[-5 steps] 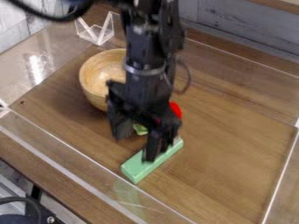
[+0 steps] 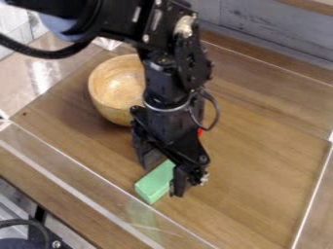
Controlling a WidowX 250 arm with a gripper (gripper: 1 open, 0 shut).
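Note:
My black gripper (image 2: 166,167) hangs over a mint-green block (image 2: 152,188) near the front of the wooden table, its fingers on either side of the block's upper part and apparently open. A light wooden bowl (image 2: 112,86) sits behind the arm at the upper left. A small red item (image 2: 201,131) peeks out behind the gripper, mostly hidden.
The wooden table top (image 2: 267,165) is clear on the right. A transparent strip runs along the front left edge, and a grey wall closes the back right.
The gripper has come down toward the front, onto the green block, which it covers more. The red item behind it is more hidden.

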